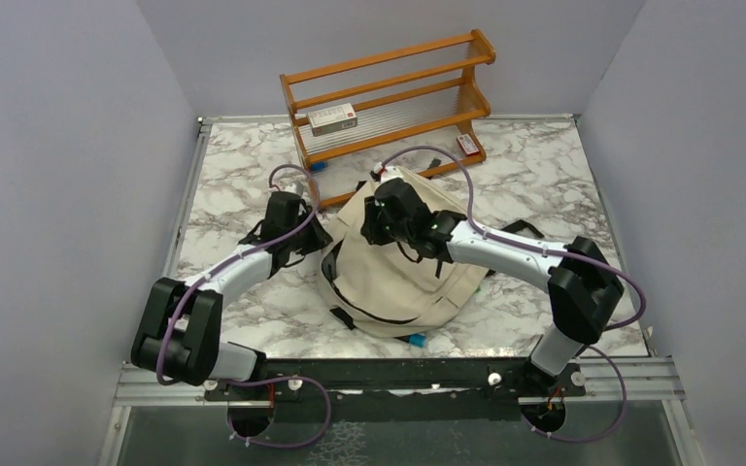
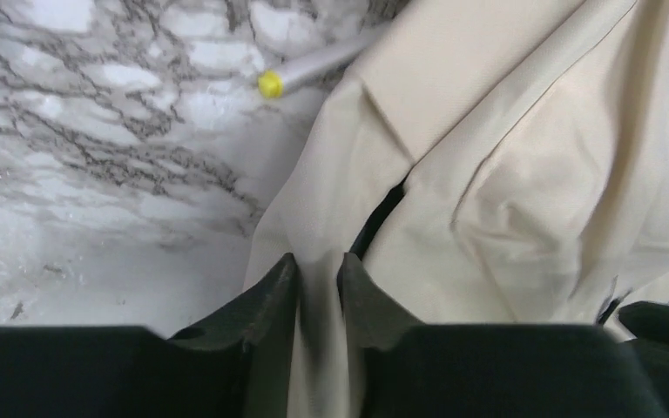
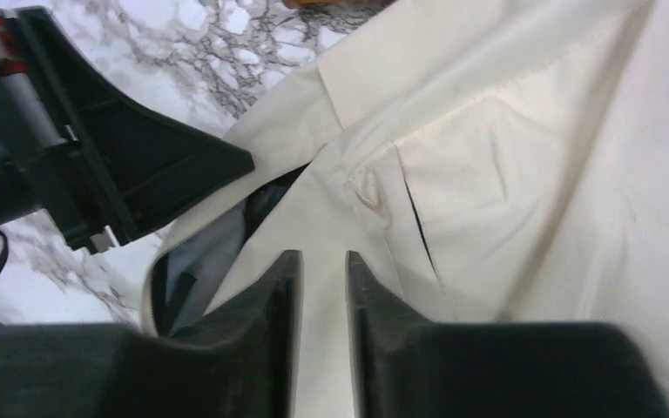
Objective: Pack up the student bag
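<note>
A cream cloth bag (image 1: 398, 282) lies flat and rumpled in the middle of the table, its black-lined opening (image 1: 331, 260) showing along the left side. At that left edge stands my left gripper (image 1: 322, 246), its fingers apart; in the left wrist view a fold of bag cloth (image 2: 318, 209) runs down into the gap between them, and whether they touch it I cannot tell. Over the bag's upper part, my right gripper (image 1: 373, 234) is parted too. Only cloth (image 3: 322, 287) shows beyond its fingertips, with nothing visibly gripped. The left gripper's dark finger (image 3: 183, 170) appears beside the opening in the right wrist view.
A wooden rack (image 1: 389, 102) stands at the back, holding a white box (image 1: 332, 118) and a small red box (image 1: 467, 145). A white stick with a yellow end (image 2: 270, 84) lies beside the bag. A dark object (image 1: 523, 229) sits right of it. Bare marble lies left and far right.
</note>
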